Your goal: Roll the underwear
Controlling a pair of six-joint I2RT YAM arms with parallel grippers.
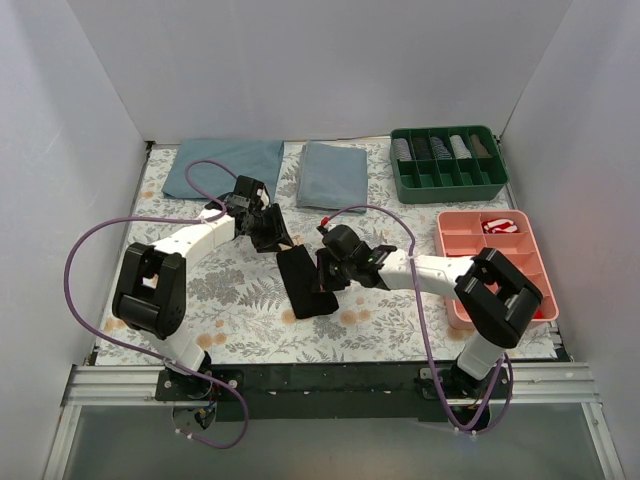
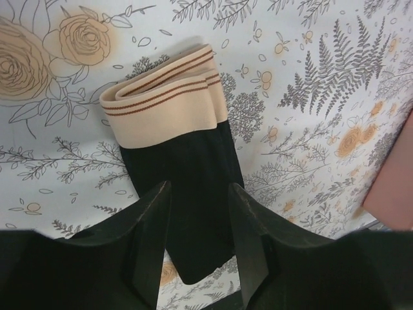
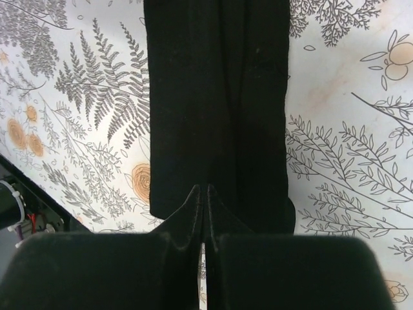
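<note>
The black underwear lies folded into a long strip on the patterned cloth. Its cream waistband with brown stripes is at the far end, and the black end points toward the front of the table. Above and beside the waistband end in the top view is my left gripper; its fingers stand apart with nothing between them, over the black fabric in the left wrist view. My right gripper hovers over the strip's right side, its fingertips together and nothing showing between them.
Behind lie two blue-grey cloths. At back right stands a green divided box holding several rolled items. A pink divided box with red-and-white items is on the right. The cloth's left front is clear.
</note>
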